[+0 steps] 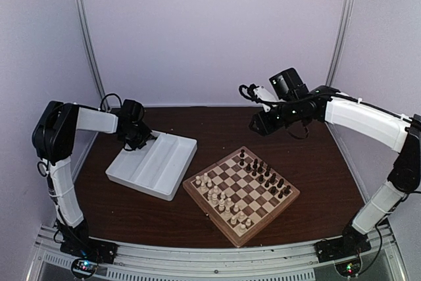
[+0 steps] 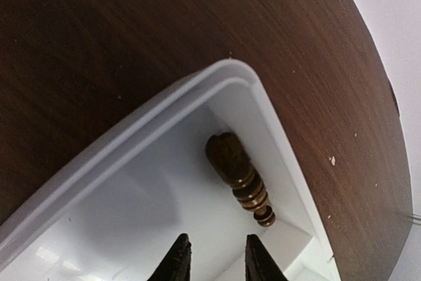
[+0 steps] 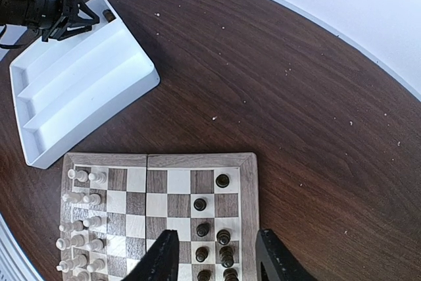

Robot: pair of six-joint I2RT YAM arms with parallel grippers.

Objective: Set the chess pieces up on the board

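A dark chess piece (image 2: pixel 233 169) lies on its side in a corner of the white tray (image 1: pixel 151 182), with my left gripper just beside it, fingers apart and empty. The chessboard (image 1: pixel 217 222) carries rows of white pieces (image 3: pixel 95 199) and black pieces (image 3: pixel 202 229); one square in the black back row, near the upper corner in the right wrist view, is empty below a lone piece (image 3: pixel 222 180). My right gripper is raised over the board's black side, open with nothing between its fingers.
Dark table (image 1: pixel 217 123) is clear behind the board and to its right. Pale walls border the table at the back and sides, with a metal rail along the front.
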